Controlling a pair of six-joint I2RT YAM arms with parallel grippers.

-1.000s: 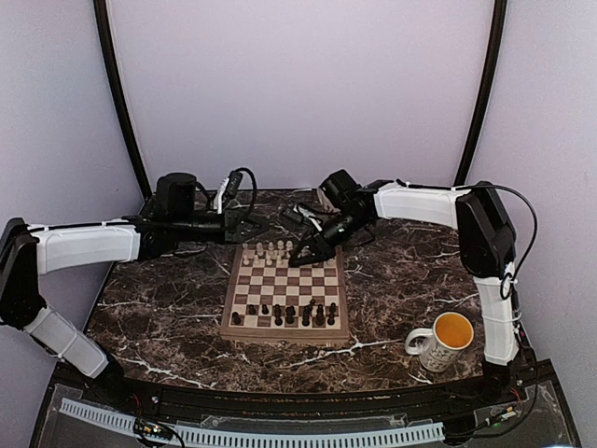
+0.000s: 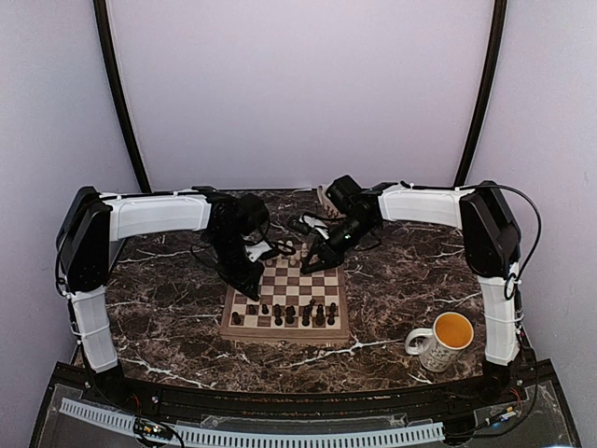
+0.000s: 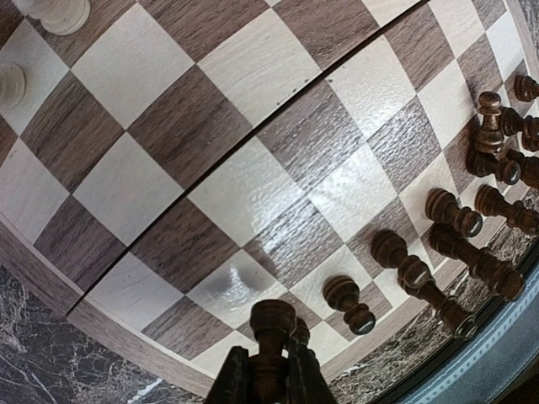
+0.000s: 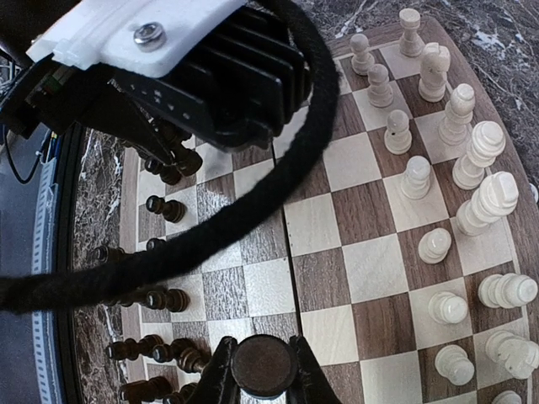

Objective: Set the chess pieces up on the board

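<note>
The chessboard (image 2: 284,331) holds dark pieces along its near side and white pieces along the far side. My left gripper is shut on a dark piece (image 3: 271,324), held over the board's left part near the dark rows. In the right wrist view my right gripper has a dark round-topped piece (image 4: 264,364) between its fingers, over the board; whether it grips it is unclear. White pieces (image 4: 493,202) stand in two rows at the right of that view. One dark piece (image 3: 490,114) stands among the others at the near rows.
A mug (image 2: 438,343) stands on the marble table (image 2: 401,280) at the front right. My two arms are close together above the board, the left gripper's housing showing large in the right wrist view. The table left of the board is clear.
My left gripper has swung right and down from above the board's far left toward the near dark rows. My right gripper has moved slightly right since a second ago.
</note>
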